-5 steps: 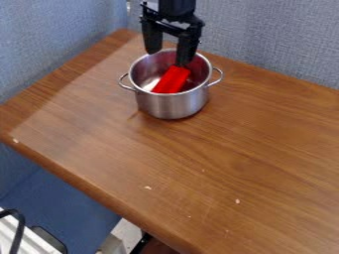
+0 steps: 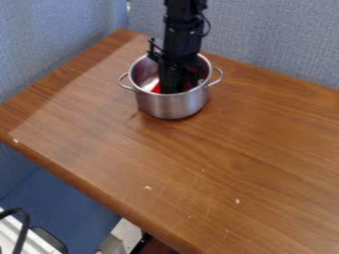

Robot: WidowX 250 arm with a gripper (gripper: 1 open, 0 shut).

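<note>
A steel pot [image 2: 169, 105] with two side handles stands on the wooden table near its back left. My black gripper [image 2: 173, 77] reaches down from above into the pot. A red object [image 2: 158, 87] inside is mostly hidden behind it. The fingertips are dark and down inside the pot, so whether they are apart or hold the red object cannot be made out.
The wooden table [image 2: 225, 179] is bare to the right and in front. Speckled grey-blue walls [image 2: 279, 40] run behind and along the left. A white object [image 2: 14, 238] lies beyond the table's lower left edge.
My gripper has come down from above the pot to inside it, its fingers now less spread. The red object is much more hidden. The pot stands where it was.
</note>
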